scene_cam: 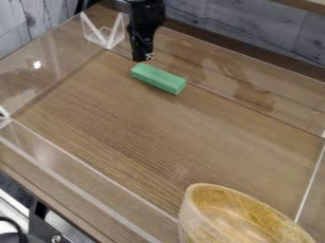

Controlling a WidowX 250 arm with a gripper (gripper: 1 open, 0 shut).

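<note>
A green rectangular block (158, 79) lies on the wooden table (140, 133) in the upper middle. My black gripper (137, 51) hangs just above and behind the block, near the table's back. It is small and dark here, so I cannot tell whether it is open or shut.
A clear plastic, frame-like object (102, 30) stands at the back left, beside the gripper. A large yellow bowl (235, 218) sits at the front right. The middle and right of the table are otherwise clear, with a wall along the back.
</note>
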